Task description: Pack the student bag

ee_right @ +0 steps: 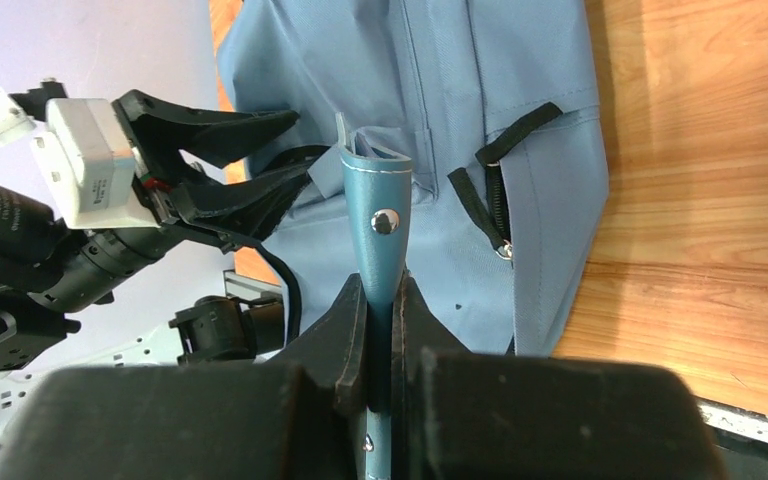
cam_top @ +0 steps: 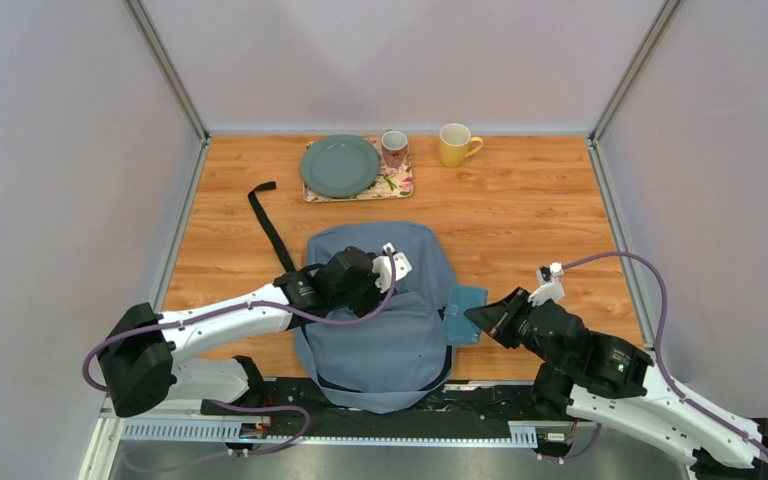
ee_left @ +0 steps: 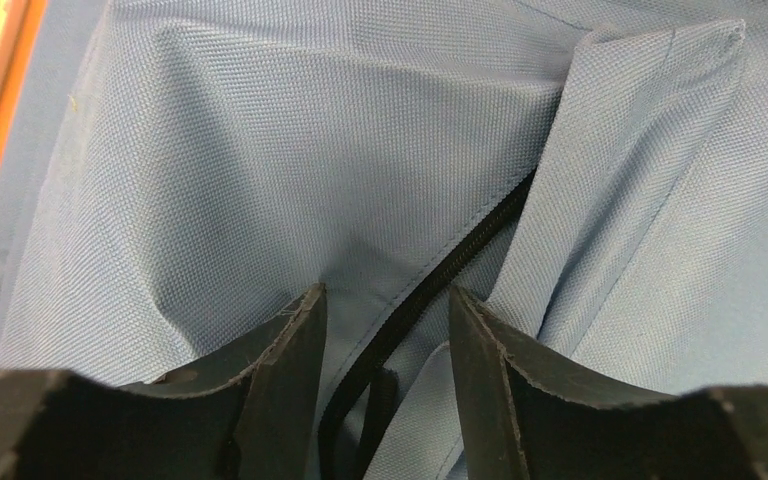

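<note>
The blue-grey bag lies flat in the middle of the table's near part. Over its upper half my left gripper is open, its fingers on either side of the black zipper line and close to the fabric. A folded flap of cloth rises beside the zipper opening. At the bag's right edge, my right gripper is shut on a teal case with a silver snap. From above, the teal case appears as a flat rectangle.
A floral tray at the back holds a grey-green plate and a patterned cup. A yellow mug stands to its right. A black strap stretches from the bag's left side. Bare wood lies right of the bag.
</note>
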